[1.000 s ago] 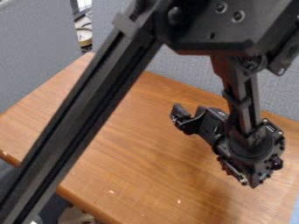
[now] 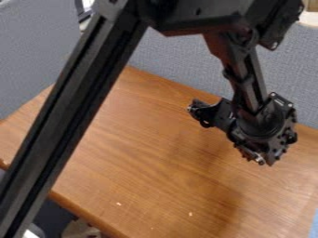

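The black robot arm reaches down from the top of the camera view over a bare wooden table (image 2: 137,177). Its wrist and gripper assembly (image 2: 243,125) hangs over the right half of the table. The gripper's fingers are hard to make out against the dark housing, and nothing is visibly held.
Grey padded panels (image 2: 35,56) stand along the left and behind the table. A long black beam crosses the left of the view diagonally. The table surface is clear. Some clutter lies below the front-left edge.
The wrist and gripper have moved up and slightly away from the viewer, appearing smaller, and the upper arm has risen in view.
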